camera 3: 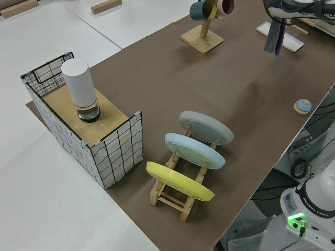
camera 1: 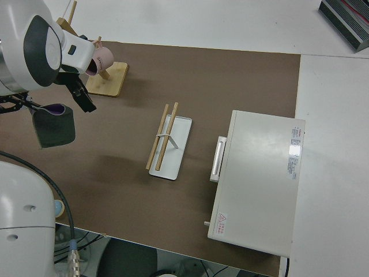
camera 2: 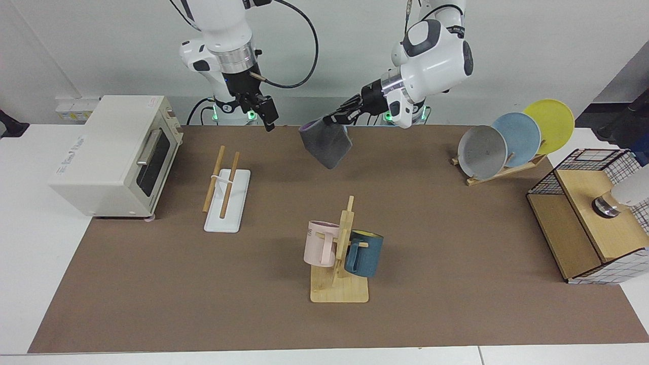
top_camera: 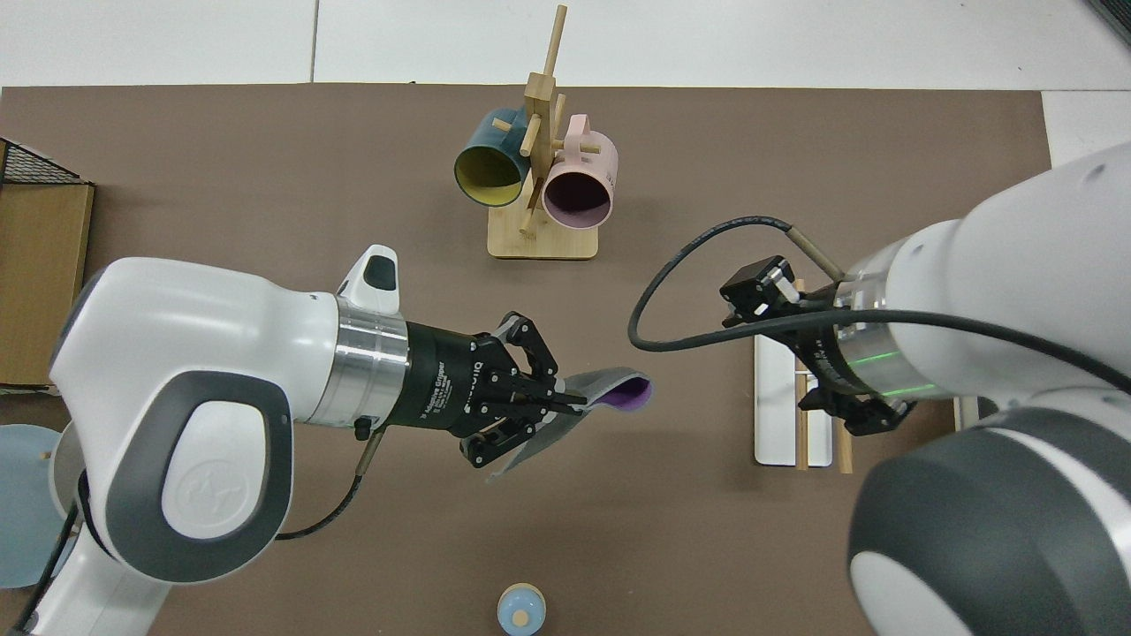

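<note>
In the top view my left gripper (top_camera: 546, 397) is shut on a grey cloth mitt (camera 2: 325, 143) with a purple lining, which hangs over the middle of the table. My right gripper (camera 2: 261, 112) hangs point-down above the white stand (top_camera: 774, 403) with two wooden rods; whether it is open or shut is unclear. A mug tree (camera 2: 337, 292) holds a pink mug (top_camera: 594, 175) and a blue mug (top_camera: 488, 159). A small light-blue round object (top_camera: 521, 609) lies near the front edge.
A white oven (camera 1: 259, 179) stands on one side, a plate rack with coloured plates (camera 2: 547, 115) and a wire-sided wooden shelf (camera 2: 572, 237) on the other. The brown mat is clear around the mug tree.
</note>
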